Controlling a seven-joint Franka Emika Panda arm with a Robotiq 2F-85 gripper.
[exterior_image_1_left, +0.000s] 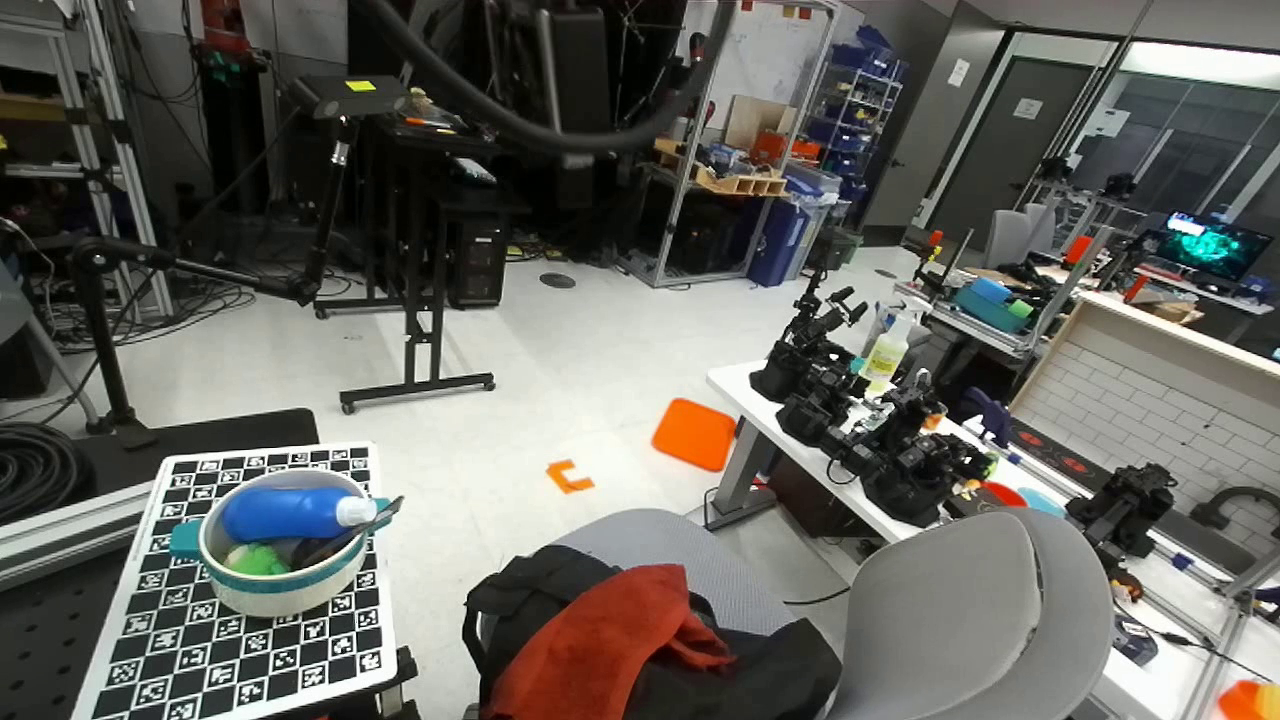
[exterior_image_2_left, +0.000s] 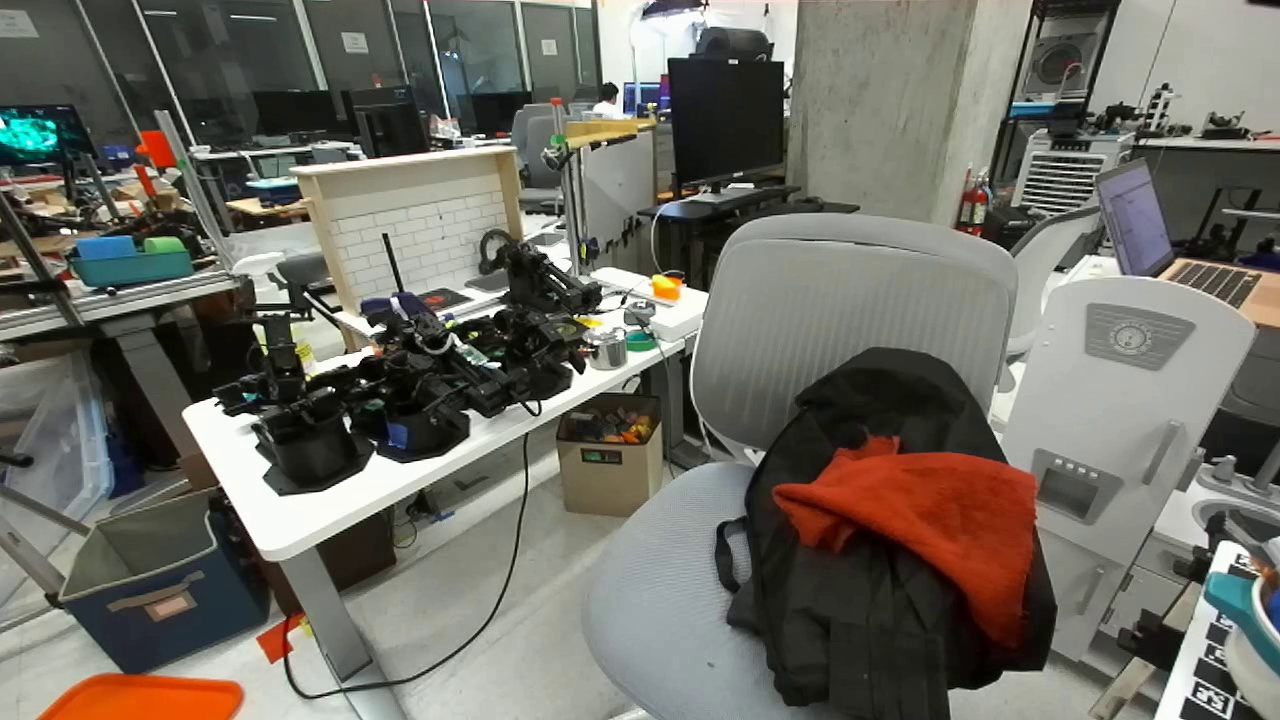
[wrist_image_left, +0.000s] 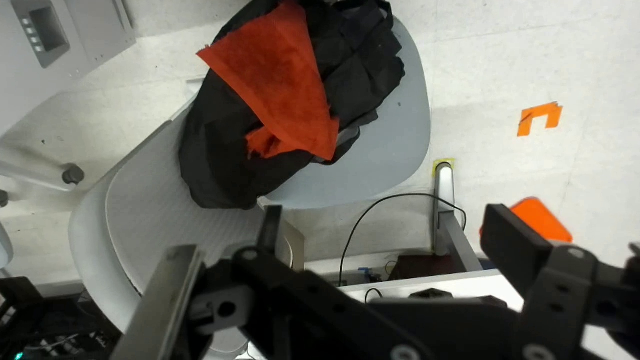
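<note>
My gripper stands open in the wrist view, its two black fingers wide apart with only floor, a cable and a table edge showing beyond the gap. Over the grey chair (wrist_image_left: 384, 168) lies a black garment or bag (wrist_image_left: 223, 135), and on that a red cloth (wrist_image_left: 279, 72); both are clear of the fingers. Part of a dark arm with a thick hose (exterior_image_1_left: 654, 130) hangs at the top of exterior view 1, its fingertips not clear there. A white pot (exterior_image_1_left: 286, 598) holds a blue bottle (exterior_image_1_left: 288, 514), a green item and a dark utensil.
Under the pot is a patterned board (exterior_image_1_left: 144, 648). Several black devices crowd the white table (exterior_image_2_left: 258, 492). An orange tray (exterior_image_1_left: 696, 434) and orange tape (exterior_image_1_left: 567, 476) lie on the floor. Beside the chair stands a grey toy kitchen (exterior_image_2_left: 1110, 396). Open floor lies between board and table.
</note>
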